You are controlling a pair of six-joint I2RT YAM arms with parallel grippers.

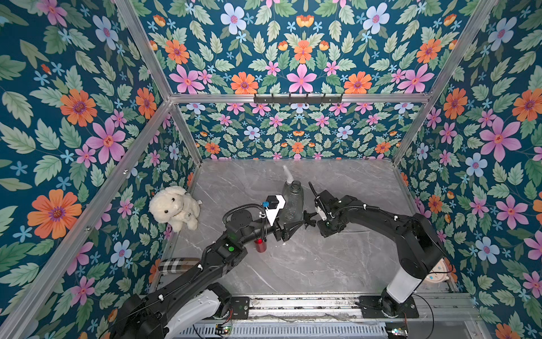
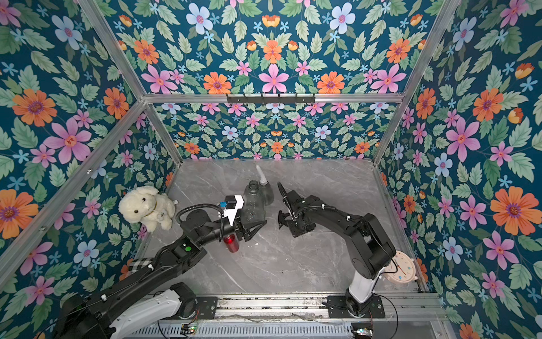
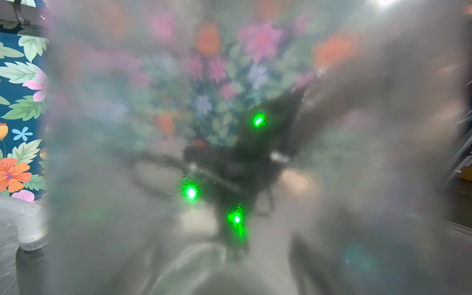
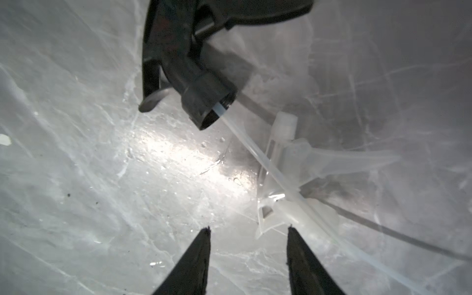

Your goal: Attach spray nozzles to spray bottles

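Note:
A clear, uncapped spray bottle (image 2: pixel 254 206) stands near the table's middle, its neck (image 2: pixel 252 185) bare. My left gripper (image 2: pixel 258 226) is at its lower part; the bottle fills the left wrist view, and how the fingers meet it is hidden. Beneath my right gripper, a black spray nozzle (image 4: pixel 172 44) with a long clear tube (image 4: pixel 275 172) lies on the table beside a translucent white nozzle (image 4: pixel 290 167). The right fingers stand open and apart, short of the white nozzle, with nothing between them. Behind the uncapped bottle is a second bottle (image 2: pixel 268 193) with a white nozzle (image 2: pixel 260 174) on top.
A red cylinder (image 2: pixel 231 243) stands close under the left arm. Near the left wall sits a plush dog (image 1: pixel 176 209); a round clock-like object (image 2: pixel 399 266) is by the right wall. Open table lies in front and at the back right.

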